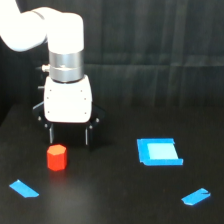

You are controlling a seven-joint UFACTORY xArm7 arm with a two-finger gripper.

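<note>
A small red block [57, 158] rests on the dark table at the left. Just behind and above it, my white gripper [69, 141] points downward with its two thin dark fingers wide apart. The fingers are open, and nothing shows between them. The block looks separate from the fingers and sits nearer the camera, slightly left of the gap's middle.
A pale square bordered with blue tape [146, 151] lies on the table to the right. Blue tape strips [24, 189] mark the front left and the front right [196, 197]. The table between block and square is clear.
</note>
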